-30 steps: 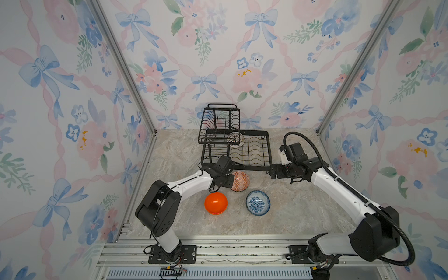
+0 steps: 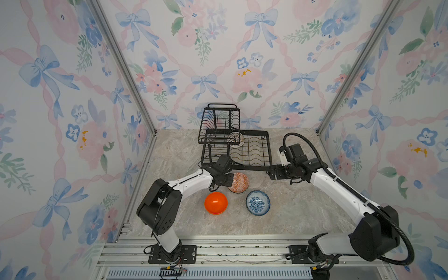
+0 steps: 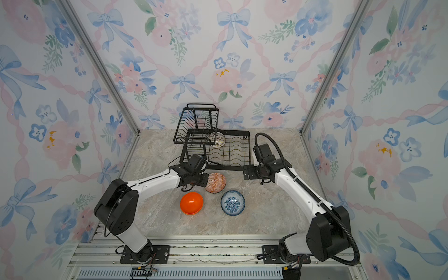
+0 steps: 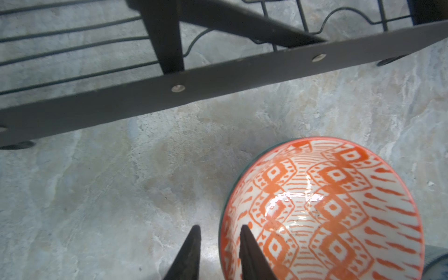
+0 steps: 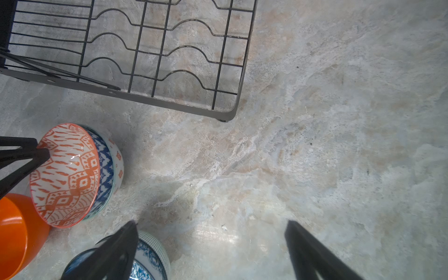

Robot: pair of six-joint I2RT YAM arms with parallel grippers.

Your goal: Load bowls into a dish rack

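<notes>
An orange-and-white patterned bowl (image 2: 239, 182) sits in front of the black dish rack (image 2: 254, 167). In the right wrist view this bowl (image 5: 65, 177) looks tilted, its blue outer side facing right. My left gripper is at its left rim, one finger outside and one inside, with a gap visible between the fingertips. Nearer the front lie a plain orange bowl (image 2: 216, 203) and a blue-and-white bowl (image 2: 258, 203). A white patterned bowl (image 2: 236, 139) stands in the rack. My right gripper is wide open and empty, over bare counter.
The rack's upper tier (image 2: 219, 125) rises on its left half, close behind my left gripper. Wavy wires in the rack's right half (image 3: 235, 149) appear free. Bare counter (image 5: 336, 154) stretches to the right.
My left gripper and the orange patterned bowl shifted slightly left. The bowl's visible pattern turned somewhat. My right arm stayed nearly still.
</notes>
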